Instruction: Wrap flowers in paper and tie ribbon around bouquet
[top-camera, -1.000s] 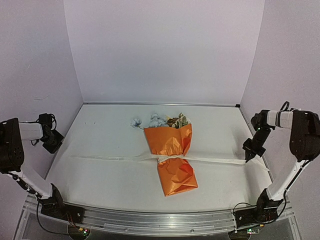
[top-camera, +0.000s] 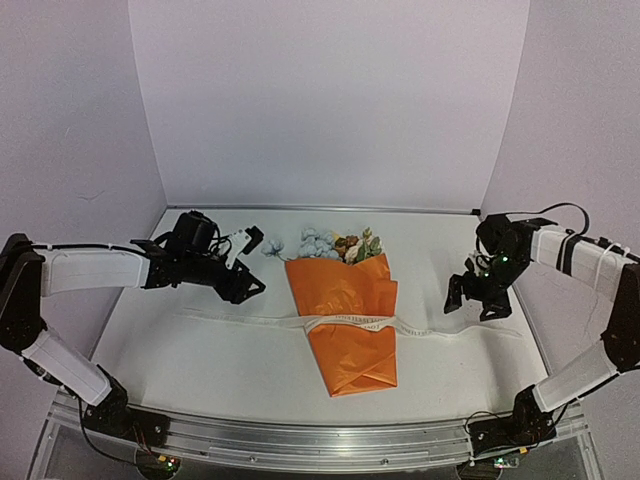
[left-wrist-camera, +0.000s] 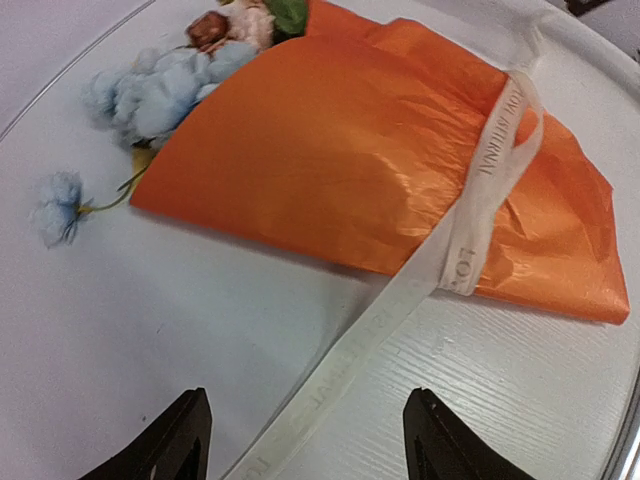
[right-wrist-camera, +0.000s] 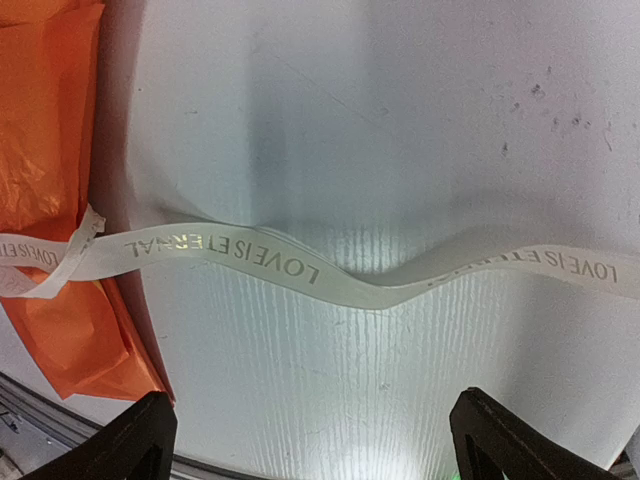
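Note:
The bouquet, in an orange wrapper (top-camera: 345, 365), lies mid-table with blue, white and brownish flowers (top-camera: 318, 243) at its far end. A white lettered ribbon (top-camera: 360, 321) crosses its waist and looks looped there. One ribbon tail (left-wrist-camera: 335, 375) runs out to the left, the other (right-wrist-camera: 350, 291) wavily to the right, both lying on the table. My left gripper (top-camera: 255, 285) hangs left of the bouquet, its fingers wide apart over the left tail. To the right, my right gripper (top-camera: 480, 302) stands open above the other tail, with nothing held.
A single blue flower (left-wrist-camera: 58, 208) sticks out sideways from the wrapper's left corner. White table (top-camera: 220, 370) lies on both sides of the bouquet. Walls rise at the back and sides, and a metal rail (top-camera: 330, 440) edges the front.
My left gripper has moved right, from the table's left edge toward the bouquet. The right gripper has let go of its ribbon end and come inward. The wrapper's waist has spread wider, and the ribbon is slacker.

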